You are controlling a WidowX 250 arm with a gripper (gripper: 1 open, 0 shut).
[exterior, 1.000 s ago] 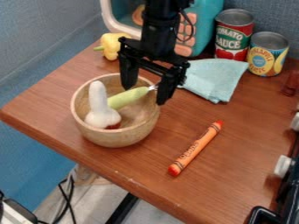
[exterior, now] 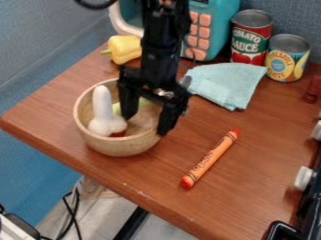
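Observation:
My black gripper [exterior: 146, 112] is down at the right part of a wooden bowl [exterior: 111, 143], its fingers reaching inside, over a pale green item that they largely hide. Whether the fingers are open or closed on it is unclear. A white, pin-like object [exterior: 105, 114] with a reddish base stands in the left of the bowl. An orange crayon [exterior: 211, 157] lies on the table to the right of the bowl.
A light blue cloth [exterior: 226, 84], a tomato can [exterior: 250, 42] and another can [exterior: 287, 59] stand or lie behind at right. A yellow object [exterior: 124, 49] and a teal toy microwave are at the back. Black items line the right edge.
My gripper has moved down into the bowl and slightly left, covering most of the green item that was more visible earlier.

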